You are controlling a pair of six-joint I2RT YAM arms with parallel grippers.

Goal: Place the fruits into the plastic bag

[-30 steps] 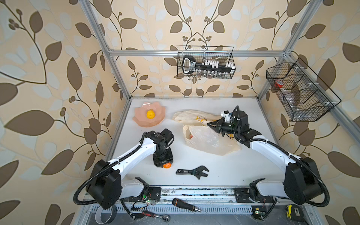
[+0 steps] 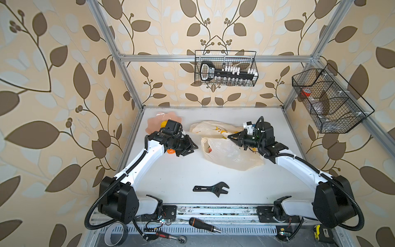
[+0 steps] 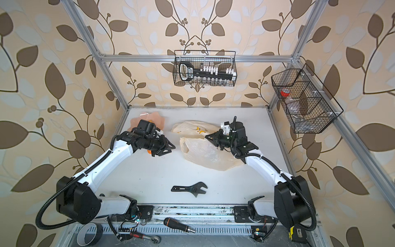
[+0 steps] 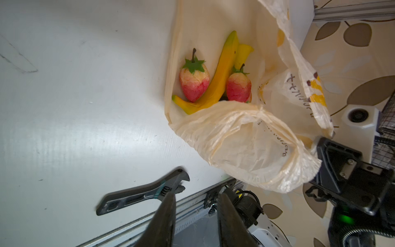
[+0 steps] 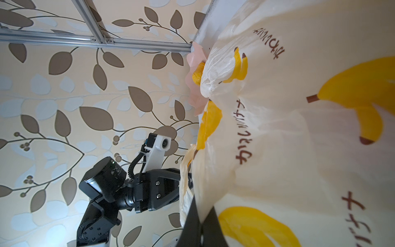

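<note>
The plastic bag (image 2: 234,156) lies open; in the left wrist view a banana (image 4: 222,70) and two strawberries (image 4: 194,84) sit inside it. My left gripper (image 2: 191,148) hangs left of the bag's mouth, holding nothing, with an orange fruit (image 2: 170,151) loose on the table, partly hidden behind it in the top views. Its fingers show only at the bottom of its wrist view. My right gripper is shut on the bag's rim. A yellow fruit (image 2: 163,123) lies in a pink plate (image 2: 153,125) at the back left, partly covered by my left arm.
An adjustable wrench (image 2: 207,188) lies on the front of the table (image 2: 164,181). Wire baskets (image 2: 225,70) hang on the back and right walls above the table. The front left of the table is mostly clear.
My left gripper has risen and moved toward the back and right without the orange fruit, from the front left to beside the bag; the fruit has rolled toward the back left. The right gripper has hardly moved.
</note>
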